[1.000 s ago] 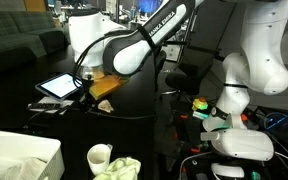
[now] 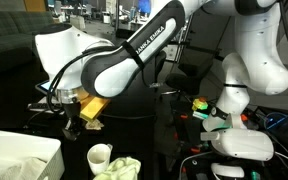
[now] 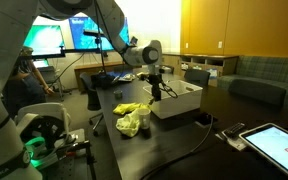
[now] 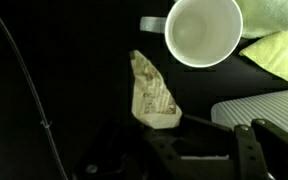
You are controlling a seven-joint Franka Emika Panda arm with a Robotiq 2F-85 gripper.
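Note:
In the wrist view, a creased beige paper scrap with print on it (image 4: 156, 92) reaches up from the dark fingertips, its lower end against them. My gripper (image 2: 76, 125) looks shut on this thin scrap, above the dark table; the exact contact is dark and hard to make out. A white mug (image 2: 99, 157) stands in front of the gripper, its opening facing up. In the wrist view the mug (image 4: 203, 30) is just above and to the right of the scrap. A pale yellow-green cloth (image 2: 119, 169) lies beside the mug.
A white open box (image 2: 46, 150) with white cloth inside stands left of the mug. A tablet (image 3: 269, 145) lies on the table, and a thin black cable (image 3: 189, 150) crosses it. Bare dark tabletop lies right of the mug.
My gripper has come closer to the exterior view 1 camera and moved slightly left, nearer the mug and box. The beige scrap has shifted with it; the mug and cloth have stayed put.

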